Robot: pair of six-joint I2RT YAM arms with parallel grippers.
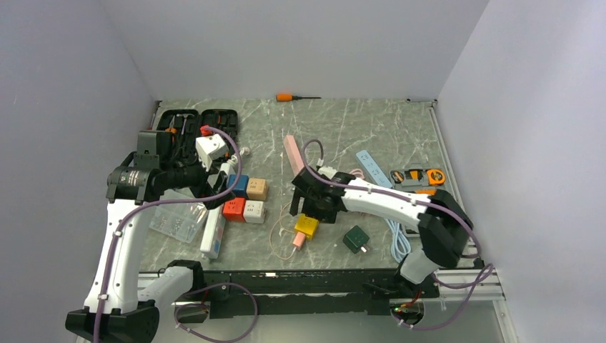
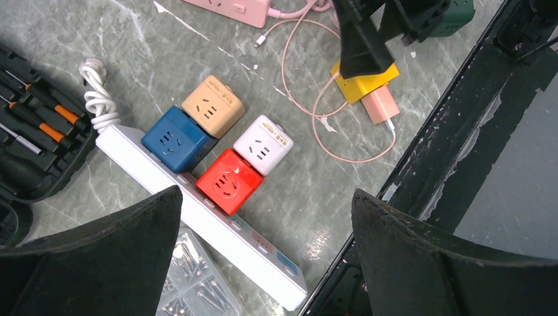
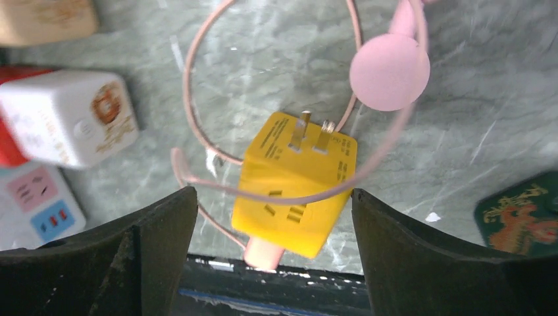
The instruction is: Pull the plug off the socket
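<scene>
A yellow socket cube (image 3: 289, 164) lies on the table with its two metal prongs upward in the right wrist view. The small pink plug (image 1: 299, 241) sits against its front side, and a pale cable runs from it. My right gripper is open above the cube, with its fingers apart and holding nothing. Over the white power strip (image 2: 217, 224), my left gripper stands open and empty. Blue (image 2: 177, 139), tan (image 2: 214, 105), red (image 2: 229, 181) and white (image 2: 263, 145) cubes are by that strip.
A dark green adapter (image 1: 355, 239) lies right of the yellow cube. Behind is a pink power strip (image 1: 294, 154); a blue strip (image 1: 375, 170) and a tool tray (image 1: 418, 178) are at the right. The back middle of the table is clear apart from a screwdriver (image 1: 286, 97).
</scene>
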